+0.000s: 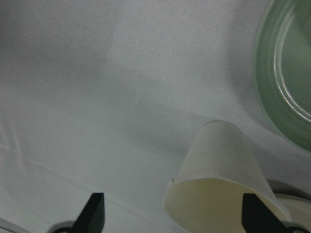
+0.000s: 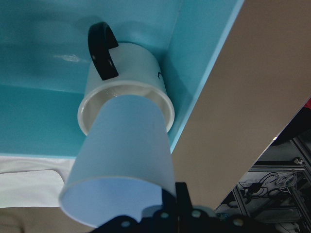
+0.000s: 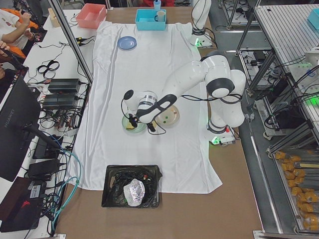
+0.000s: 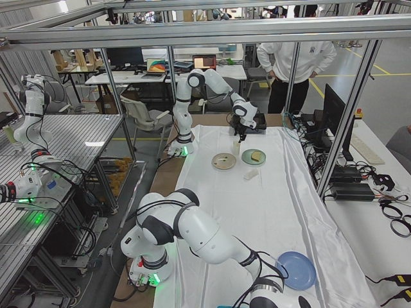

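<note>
My left gripper is open just above a white paper cup (image 1: 214,150) standing on the cloth beside a green plate (image 1: 267,73); a beige plate (image 3: 172,118) is close by. In the right wrist view my right gripper is shut on a light blue cup (image 2: 119,160), held above a cyan bin (image 2: 43,111) that holds a white mug (image 2: 126,63) with a black handle.
A blue plate (image 3: 126,43) sits on the white cloth (image 3: 139,64). A black bag-lined bin (image 3: 114,189) with a silver package stands at the near end. A pink bin (image 3: 91,15) is on the side table.
</note>
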